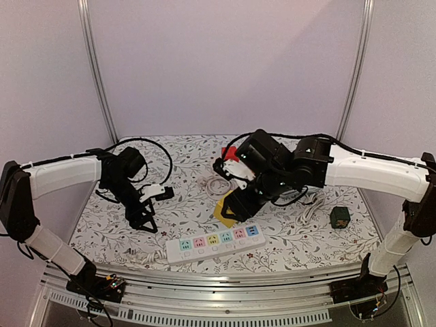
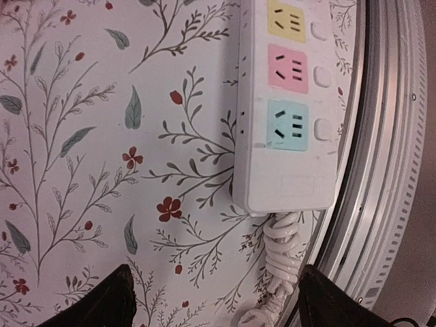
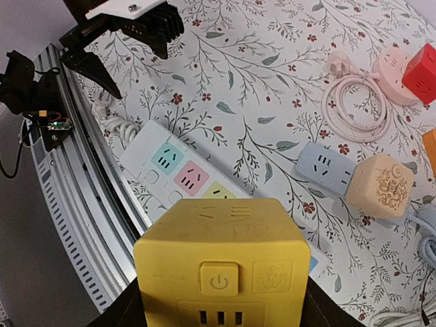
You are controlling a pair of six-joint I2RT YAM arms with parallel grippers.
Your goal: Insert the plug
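A white power strip (image 1: 214, 245) with coloured sockets lies along the front of the table; its left end and coiled cable show in the left wrist view. My right gripper (image 1: 233, 204) is shut on a yellow cube plug (image 3: 221, 242), held raised over the strip, with a power button and slots on its face. My left gripper (image 1: 142, 221) hangs above the table left of the strip, its fingers apart with nothing between them in the left wrist view.
Behind the strip lie a coiled pink cable (image 3: 354, 119), a red cube (image 3: 419, 71), a grey block (image 3: 323, 170) and a beige cube (image 3: 378, 191). A dark green cube (image 1: 339, 217) stands at the right. The left of the table is mostly clear.
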